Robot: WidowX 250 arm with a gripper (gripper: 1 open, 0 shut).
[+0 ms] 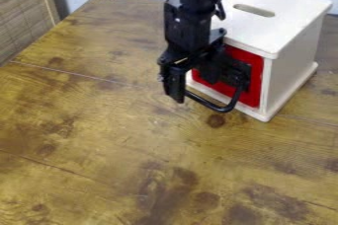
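Observation:
A white box (291,41) with a slot in its top stands at the right of the camera view, its red front panel (248,93) facing forward-left, with a black looped handle (211,106) low on it. My gripper (199,81) is open at the upper part of that front, in front of the red panel and close over the handle. It partly hides the panel and the handle on it. Whether it touches them I cannot tell.
The wooden table (93,150) is clear at the left and front. A tan woven panel (20,27) stands beyond its far left edge, with a pale wall behind.

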